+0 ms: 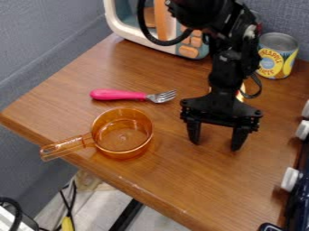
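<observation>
My black gripper (216,137) hangs low over the wooden table at center right, its two fingers apart with no object visible between them. A small yellow item behind it is mostly hidden by the arm. Left of the gripper, an amber transparent pot (122,148) with a handle pointing left sits near the table's left edge. A pink-handled fork (115,94) lies above the pot, tines to the right.
A can (276,63) with a yellow label stands at the back right. A white toy microwave (125,11) is at the back. A dark stove-like object with white knobs (294,194) lines the right edge. The table's middle front (193,189) is clear.
</observation>
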